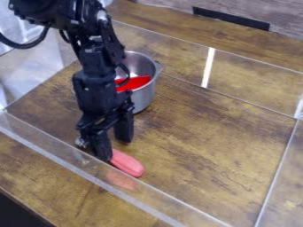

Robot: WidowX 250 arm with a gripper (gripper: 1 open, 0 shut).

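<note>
My dark gripper [104, 142] is low over the wooden table at the lower left, at a utensil with a pink handle [127, 163]. The utensil's head is hidden under the fingers; whether they hold it cannot be told. A steel pot [145, 69] with something red [135, 82] inside stands behind the gripper, partly hidden by the arm.
The wooden table [213, 133] is clear to the right of the pot. Clear panels or edges run along the left and front, and a pale strip lies toward the back right.
</note>
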